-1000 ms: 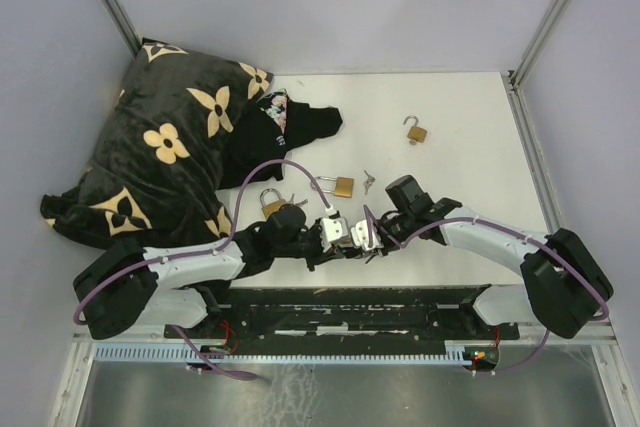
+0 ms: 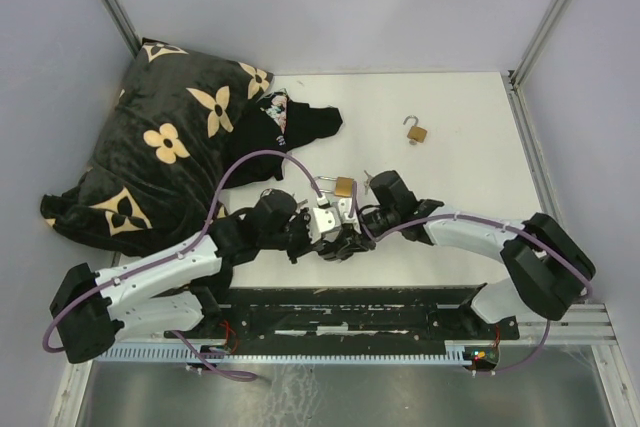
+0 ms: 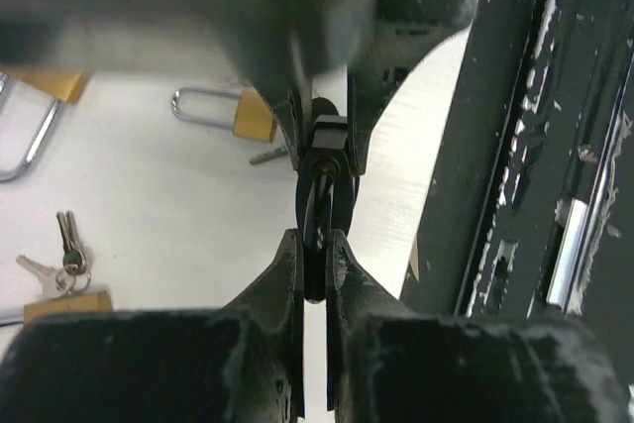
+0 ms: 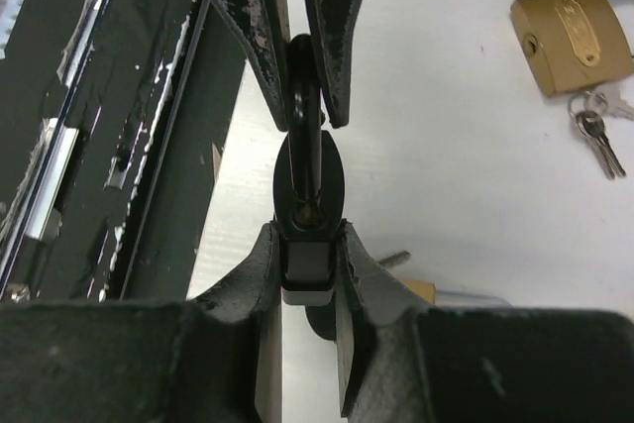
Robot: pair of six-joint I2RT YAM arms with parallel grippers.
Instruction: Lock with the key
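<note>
A small dark lock-like piece stands between my grippers, which face each other low over the table. In the left wrist view, my left gripper is shut on its black bar (image 3: 319, 195). From the right wrist view, a black oval part (image 4: 309, 173) lies below that bar, and under it a dark grey block (image 4: 309, 266). My right gripper has one finger on either side of this block; whether they press on it cannot be told. A black rounded end (image 4: 321, 321) shows beyond the block. No key blade is visible in this piece.
A brass padlock (image 2: 344, 187) and loose keys (image 2: 367, 178) lie behind my grippers. Another brass padlock (image 2: 417, 134) sits farther back right, with clear table around it. A dark patterned cushion (image 2: 165, 142) fills the left; a black strip runs along the front edge.
Both arms have shifted slightly left, their grippers staying face to face. The left brass padlock, visible before, is now mostly covered by my left arm.
</note>
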